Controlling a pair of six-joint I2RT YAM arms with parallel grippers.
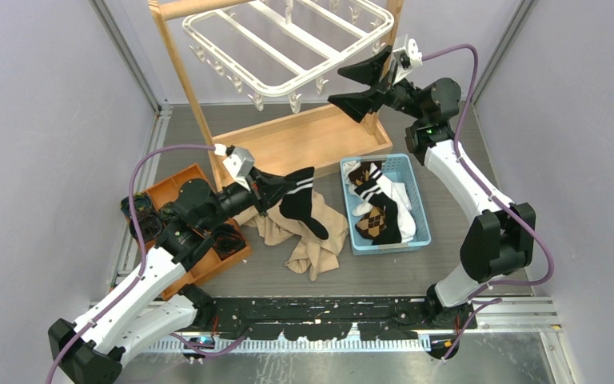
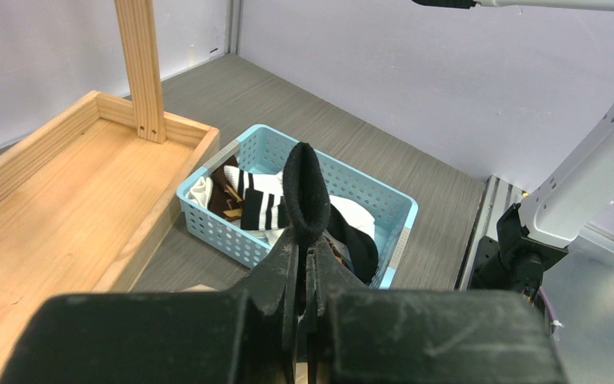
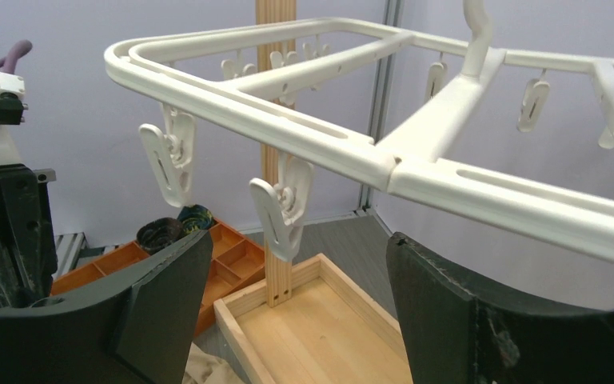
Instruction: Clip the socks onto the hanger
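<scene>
My left gripper (image 1: 291, 187) is shut on a black sock (image 1: 297, 205) with white stripes, which dangles above the beige cloth. In the left wrist view part of this sock (image 2: 306, 192) sticks up past the closed fingertips. The white hanger (image 1: 272, 86) is mounted on a wooden frame, with clips along its rim. At its right side, my right gripper (image 1: 336, 85) stands open and empty. Seen from the right wrist, a white clip (image 3: 281, 210) on the near rim appears in the gap between the fingers, farther off and not gripped.
More socks lie in the blue basket (image 1: 422, 218) at the right. A beige cloth (image 1: 320, 244) is spread on the floor under the left gripper. An orange divided box (image 1: 177, 189) with dark rolled items stands at the left. The wooden base tray (image 1: 288, 144) is empty.
</scene>
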